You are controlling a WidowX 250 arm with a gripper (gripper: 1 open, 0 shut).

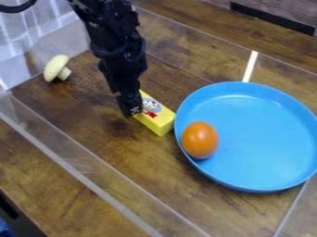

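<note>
My black gripper (129,102) is open, low over the wooden table beside a yellow box (158,120) with a red and white print, partly covering its upper left end. A blue plate (258,139) lies to the right, with an orange round object (199,140) on its left part.
A pale yellow mushroom-like object (57,68) lies at the upper left near the table's side. The wood in the lower left and at the top right is clear.
</note>
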